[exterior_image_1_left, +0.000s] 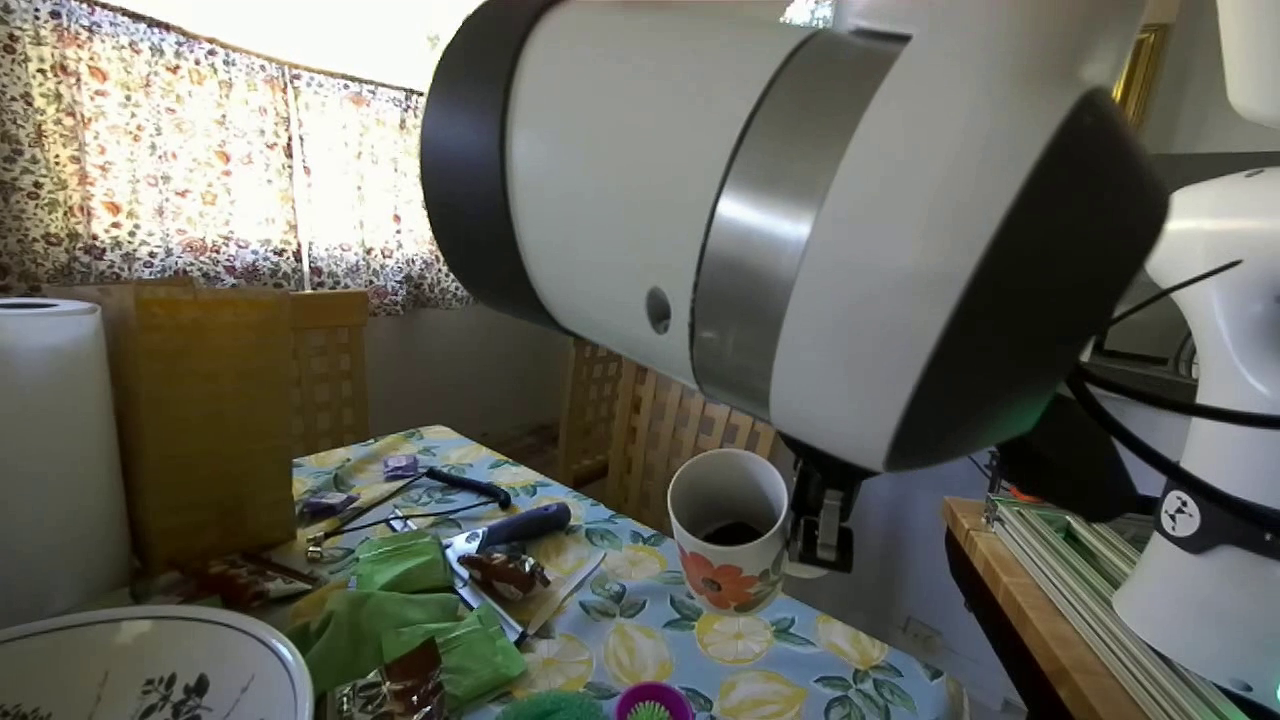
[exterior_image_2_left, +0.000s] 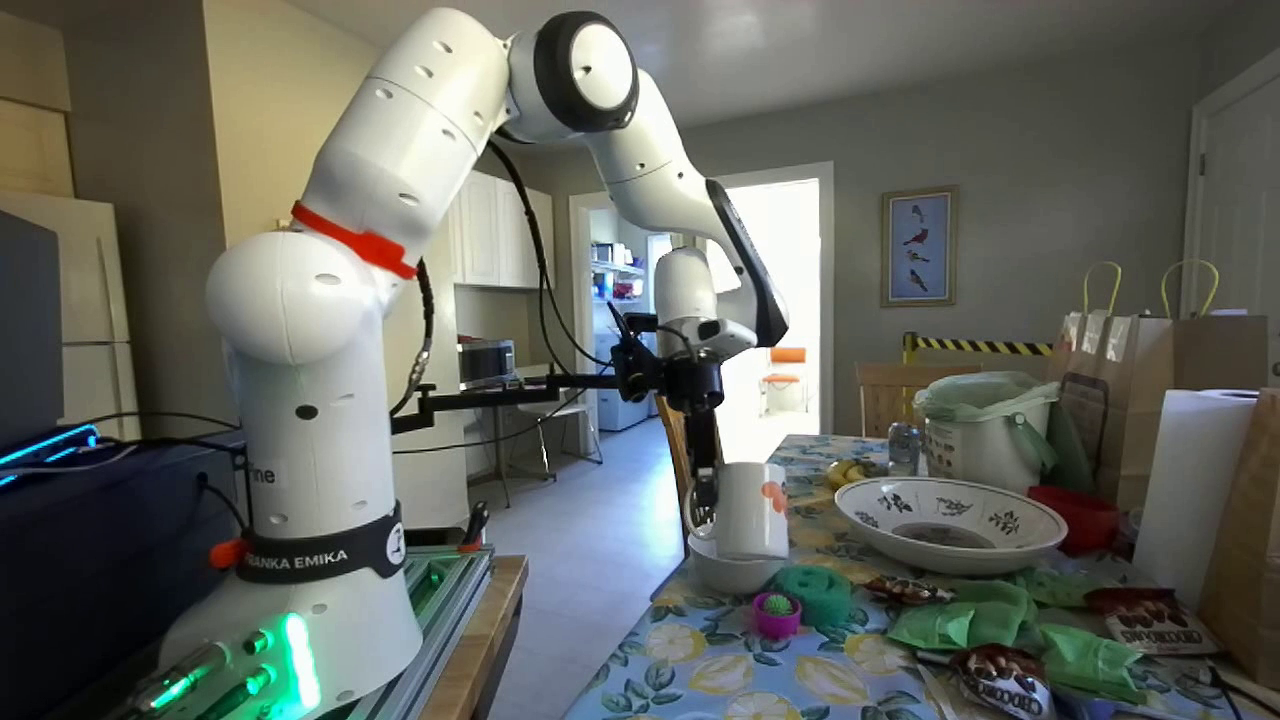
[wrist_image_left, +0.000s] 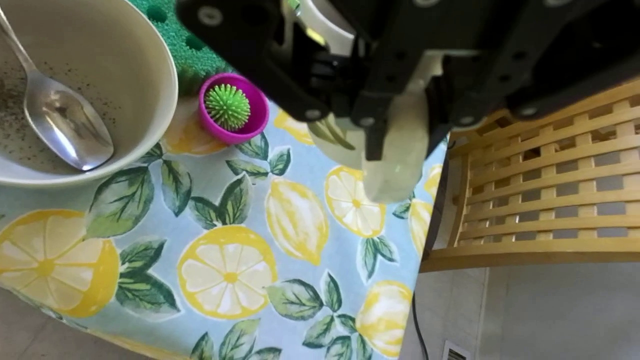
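Note:
A white mug with a red flower (exterior_image_1_left: 722, 576) hangs upright above the table in exterior view 1, dark contents showing inside. My gripper (exterior_image_1_left: 828, 554) is shut on its handle side. In exterior view 2 the mug (exterior_image_2_left: 753, 514) is held beside the gripper (exterior_image_2_left: 702, 492), in front of a white bowl (exterior_image_2_left: 732, 575). From the wrist, the gripper shows its dark fingers around the pale handle (wrist_image_left: 393, 171); most of the mug is hidden behind them. The bowl (wrist_image_left: 171, 78) holds a metal spoon (wrist_image_left: 69, 117) and dark specks.
A purple cup with a green spiky ball (wrist_image_left: 228, 107) and a green sponge (exterior_image_2_left: 816, 593) sit by the bowl. Green wrappers (exterior_image_1_left: 408, 612), a knife (exterior_image_1_left: 516, 526) and a large patterned bowl (exterior_image_2_left: 1020, 554) occupy the table. The table's corner near the chair (wrist_image_left: 540, 180) is bare.

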